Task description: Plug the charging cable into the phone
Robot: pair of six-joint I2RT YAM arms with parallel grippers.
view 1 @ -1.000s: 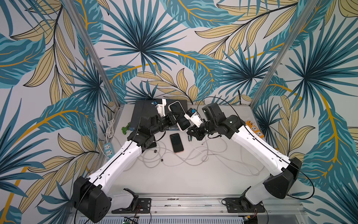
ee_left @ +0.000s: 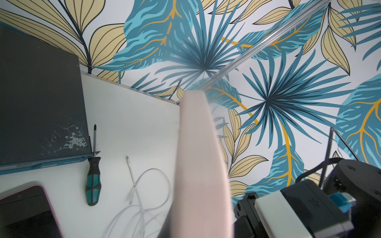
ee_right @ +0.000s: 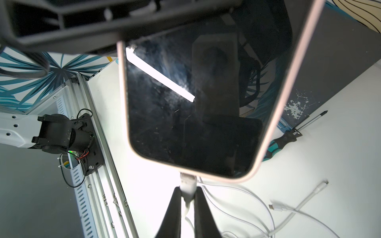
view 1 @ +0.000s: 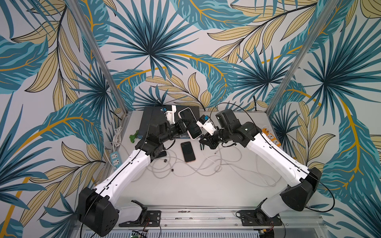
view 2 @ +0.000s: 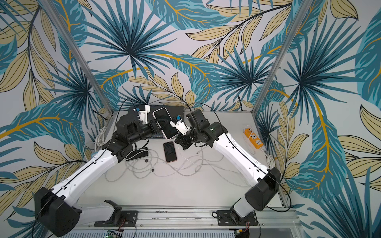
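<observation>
My left gripper point(view 1: 184, 126) is shut on a phone point(ee_right: 186, 130) with a black screen and a pink rim, held tilted above the table. Edge-on, the phone point(ee_left: 202, 166) fills the middle of the left wrist view and hides the fingers there. In the right wrist view, a white cable plug point(ee_right: 188, 184) stands at the phone's bottom edge, in line with it; how deep it sits cannot be told. The fingertips of my right gripper flank the plug's lower end, with a narrow gap between them. Whether they grip it is unclear.
A second phone point(view 1: 188, 152) lies on the table below the grippers. Loose white cables spread around it. A screwdriver point(ee_right: 282, 143) lies beside a dark flat box point(ee_left: 39, 99). The table's front strip is clear.
The phone and both grippers have shifted only very slightly, by a few pixels. Everything on the table looks the same.
</observation>
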